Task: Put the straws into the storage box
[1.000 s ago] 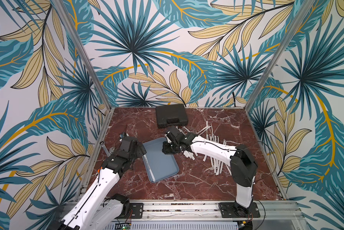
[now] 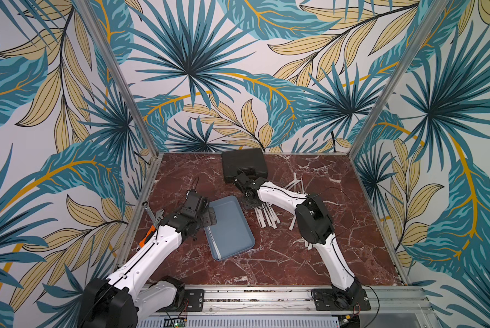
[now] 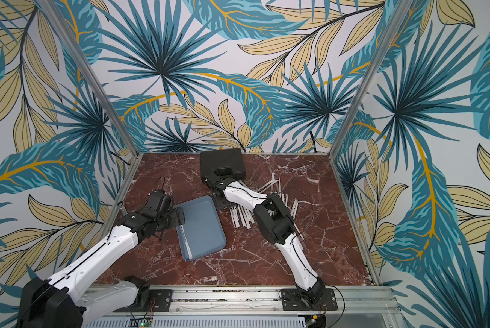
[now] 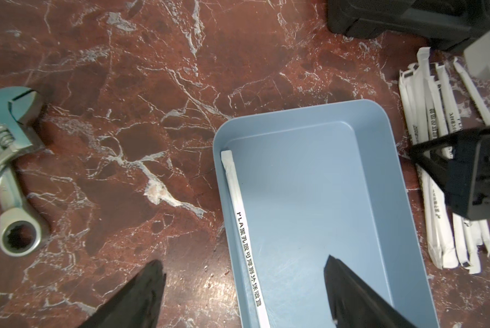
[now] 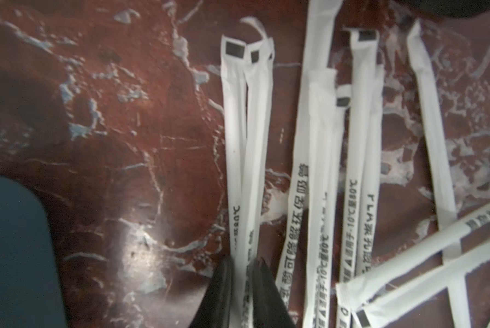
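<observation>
The blue storage box [image 4: 305, 207] holds one white straw [image 4: 239, 229] along its left wall. My left gripper is above the box's left side, fingers apart with nothing between them. My right gripper is over the pile of wrapped straws [image 5: 321, 191] to the box's right, its fingertips close around the lower part of a pair of straws [image 5: 247, 120]. Whether it grips them firmly is unclear.
A black case [image 2: 244, 161] lies at the back behind the box. Wrenches [image 4: 12, 175] and an orange-handled tool lie at the left edge. More straws are scattered on the right; the front of the table is clear.
My right gripper has moved from over the box rightward and back onto the straw pile. My left gripper has shifted slightly right.
</observation>
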